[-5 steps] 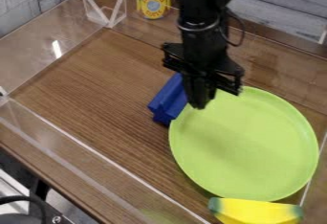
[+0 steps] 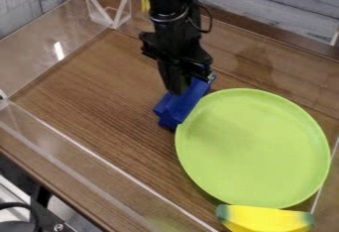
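The black robot arm reaches down from the top centre, its gripper [image 2: 175,75] hanging just over a blue block [image 2: 176,109] on the wooden surface. The gripper's fingertips are dark and close together; whether anything sits between them is hard to make out. The blue block lies along the left edge of a large green plate [image 2: 253,147], partly hidden by gripper and plate.
A yellow banana-like object [image 2: 259,219] lies at the plate's front edge. Clear plastic walls border the wooden surface [image 2: 93,97], whose left part is free. A white plank wall stands at the back.
The gripper has moved left, from over the green plate to over the blue block, and now sits slightly higher in the picture. The can at the back is now hidden behind the arm.
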